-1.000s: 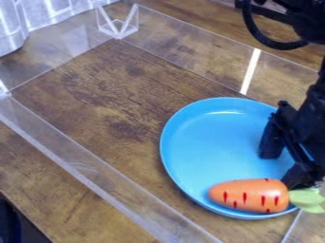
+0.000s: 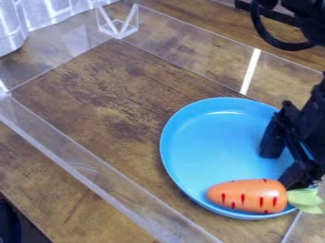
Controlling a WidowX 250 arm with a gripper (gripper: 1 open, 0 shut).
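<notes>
An orange toy carrot (image 2: pixel 248 196) with red marks and pale green leaves lies at the front of a round blue plate (image 2: pixel 210 142). My black gripper (image 2: pixel 284 163) is low over the plate's right side, just behind the carrot's leafy end. Its fingers are dark against the blue plate, and they are open.
The plate sits on a brown wooden surface (image 2: pixel 95 100) bordered by clear plastic walls, with a clear corner piece at the back left. A white cloth (image 2: pixel 19 19) is at the top left. The surface left of the plate is clear.
</notes>
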